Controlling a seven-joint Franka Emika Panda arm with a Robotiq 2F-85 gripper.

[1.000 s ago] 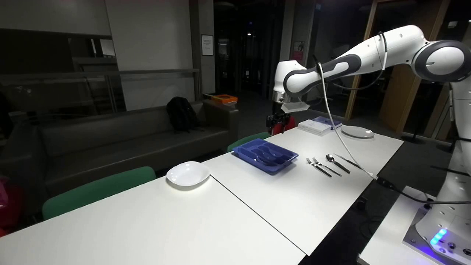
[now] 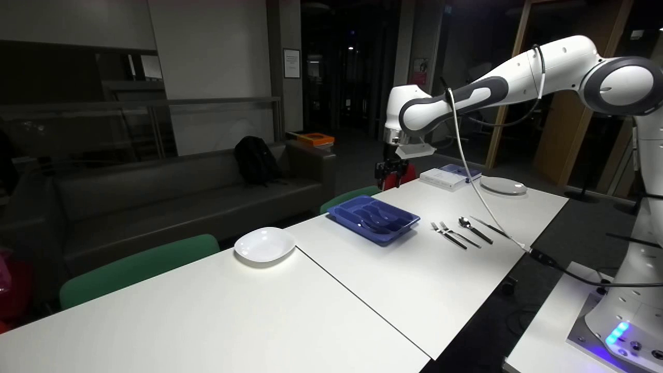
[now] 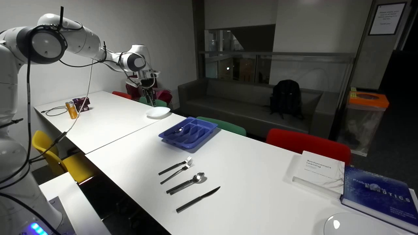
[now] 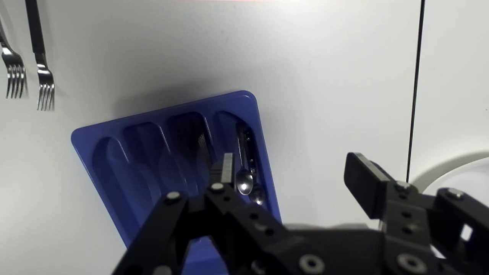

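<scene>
My gripper is open, its fingers wide apart with nothing between them. In the wrist view it hangs above the table, over the right side of the blue cutlery tray point(image 4: 167, 114). A small spoon point(image 4: 244, 182) and another piece of cutlery lie in the tray's right-hand compartment; fork tines show faintly in the dark one beside it. The fingers hide the tray's lower part. On the bare table, two forks point(image 3: 174, 168) lie near two spoons point(image 3: 190, 182), set close together, and a black-handled knife point(image 3: 198, 199).
A white bowl point(image 2: 265, 244) stands on the table beyond the tray. Two books point(image 3: 318, 172) and a pale plate point(image 2: 502, 186) occupy the far end. An orange can point(image 3: 72, 110) and a dark red box point(image 3: 81, 103) stand at the other end. Much tabletop is clear.
</scene>
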